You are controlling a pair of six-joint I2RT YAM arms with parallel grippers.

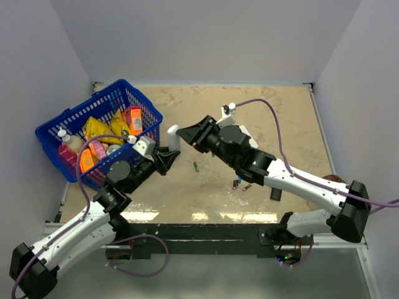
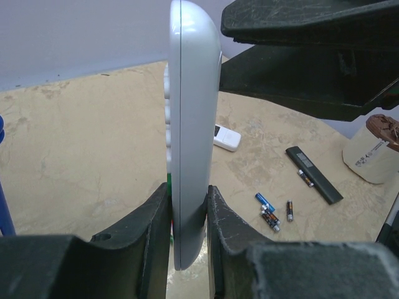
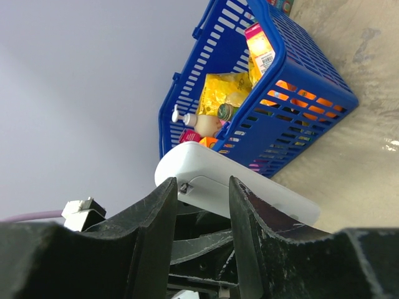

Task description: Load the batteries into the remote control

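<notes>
A white remote stands upright in my left gripper, whose fingers are shut on its lower part. In the right wrist view the remote lies across the frame above my right gripper, which is part open, fingertips at the remote's back near its upper end; in the left wrist view its dark fingers reach to the remote's upper part. Loose batteries lie on the table, along with a green one.
A blue basket full of groceries stands at the left. On the table are a white device, a black bar and a round tan container at the right. The middle of the table is largely bare.
</notes>
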